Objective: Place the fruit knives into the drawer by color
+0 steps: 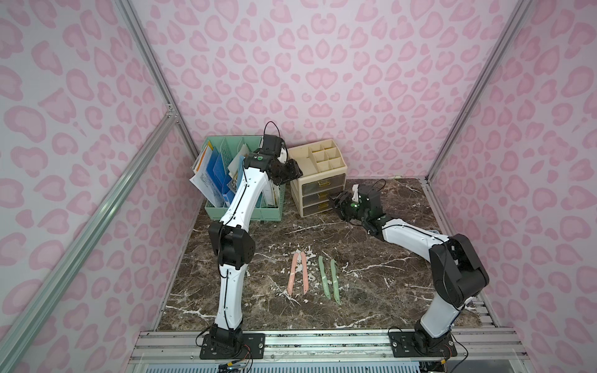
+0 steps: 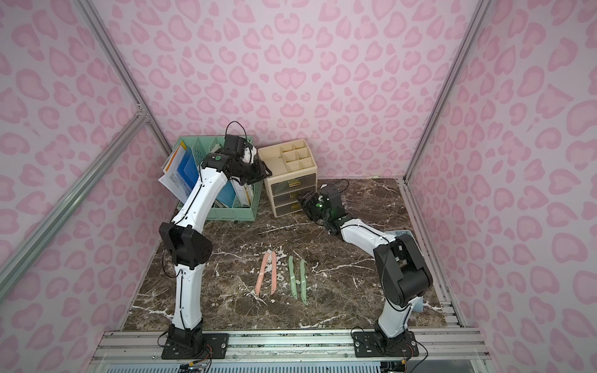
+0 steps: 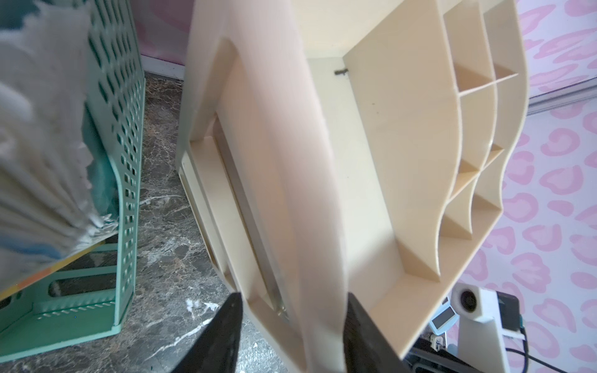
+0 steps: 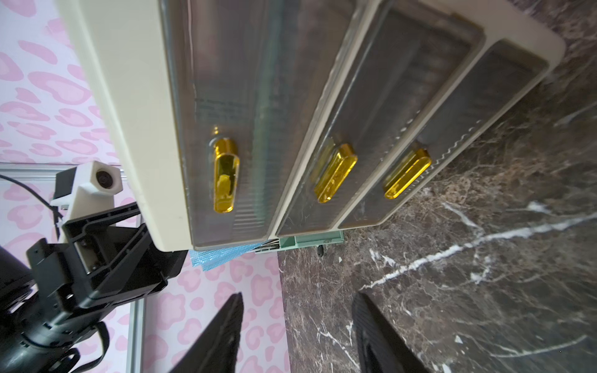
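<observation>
Two pink knives [image 1: 293,273] and two green knives [image 1: 335,281] lie on the marble table. Behind them stands the cream drawer cabinet [image 1: 301,199], three smoked drawers shut, each with a gold handle [image 4: 335,174]. My left gripper is at the cabinet's upper left edge, fingers apart on either side of the rim; contact is unclear. My right gripper hangs open in front of the lower drawers, nothing between its fingers.
A mint file basket [image 1: 248,212] with papers stands left of the cabinet, under my left arm. The table between knives and cabinet is clear, as is the back right corner.
</observation>
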